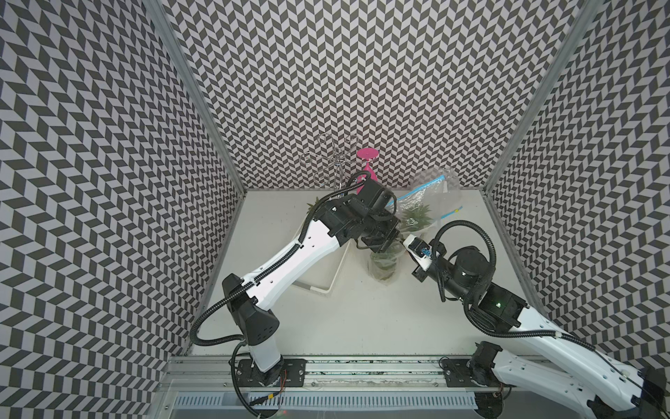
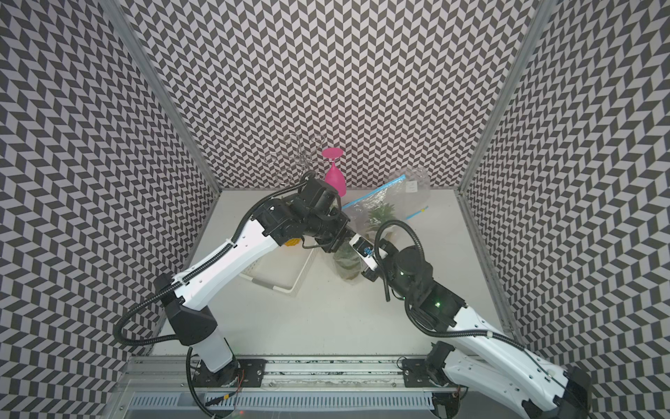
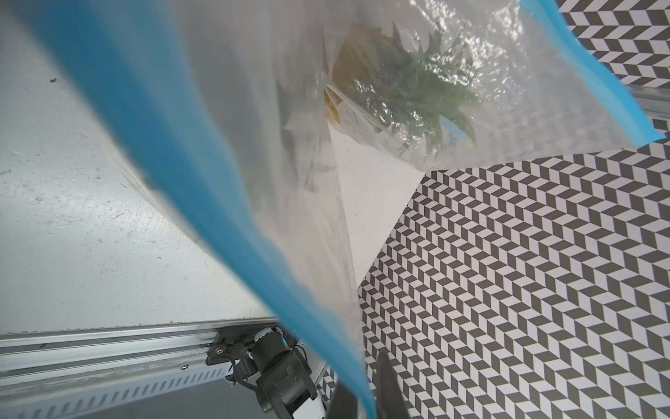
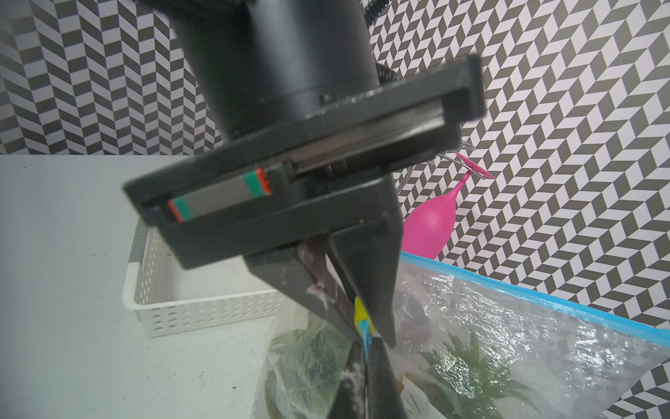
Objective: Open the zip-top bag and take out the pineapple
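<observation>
A clear bag with blue zip strips (image 3: 216, 195) hangs from my left gripper (image 1: 394, 234), which is shut on its top edge; the strip fills much of the left wrist view. The yellow slider (image 4: 360, 313) sits between the left fingers. My right gripper is shut at that spot, at the blue strip just below the slider; whether it holds the strip is unclear. Leafy green contents (image 2: 349, 262) show through this bag. A second zip bag (image 2: 411, 188) with a pineapple crown (image 1: 417, 216) inside lies behind at the right.
A white basket (image 4: 160, 314) stands left of the bags, with a pineapple partly hidden behind the left arm. A pink bottle-shaped object (image 4: 429, 223) and a wire stand (image 1: 324, 157) are at the back. The front of the table is clear.
</observation>
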